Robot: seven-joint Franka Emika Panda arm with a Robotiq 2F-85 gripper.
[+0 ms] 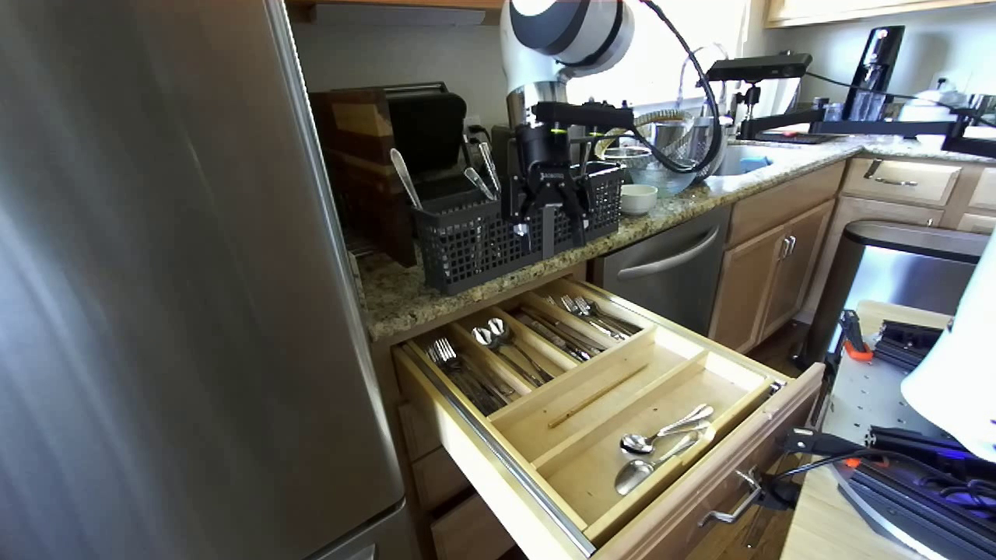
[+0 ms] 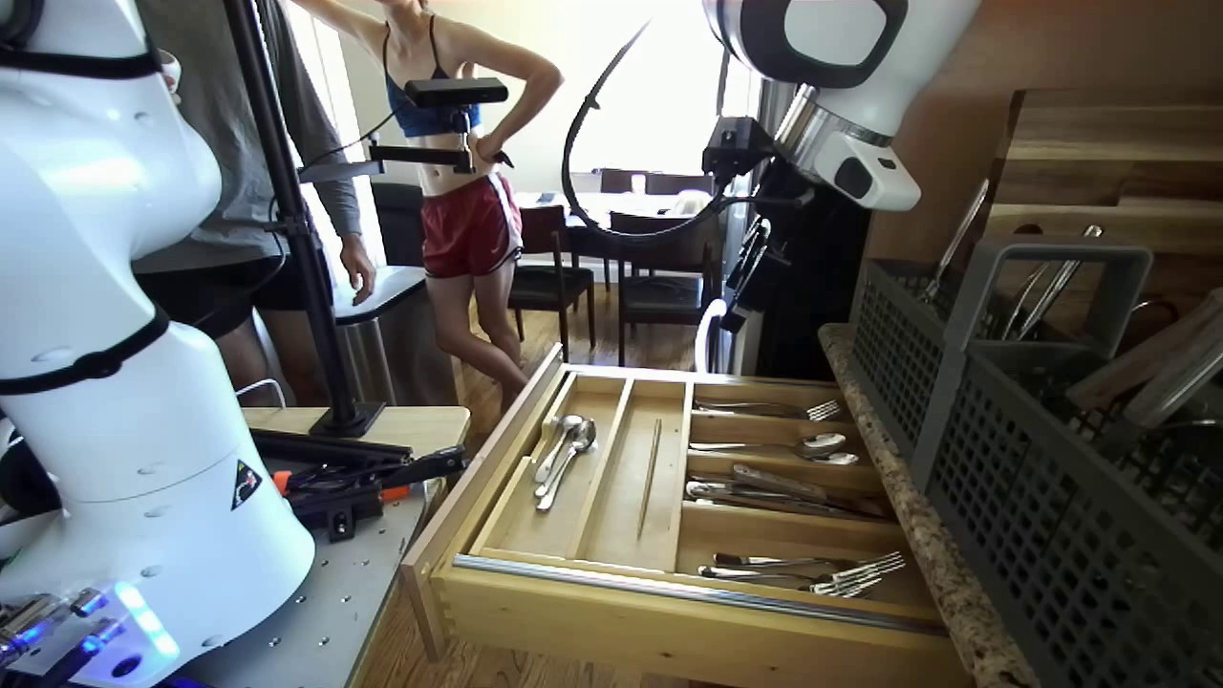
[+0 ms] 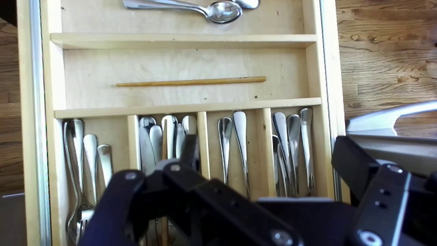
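Observation:
Above the back of the pulled-out wooden drawer [image 1: 467, 446] hangs my gripper [image 1: 551, 233], open and empty, well clear of the cutlery. In the wrist view its dark fingers [image 3: 190, 149] spread wide over the back compartments. Those hold several forks [image 2: 854, 573], spoons [image 2: 820, 445] and knives [image 2: 757, 487], sorted into slots. A thin wooden chopstick [image 3: 192, 82] lies alone in the long middle compartment. Loose spoons [image 1: 636, 474] rest in the front compartment. My gripper partly hides the lower ends of the back cutlery in the wrist view.
A grey basket [image 1: 476, 247] with utensils stands on the granite counter behind the drawer, close to my gripper. The steel fridge [image 1: 187, 280] flanks the drawer. A white bowl [image 1: 639, 199] sits right of the basket. Two people stand beyond the drawer in exterior view 2.

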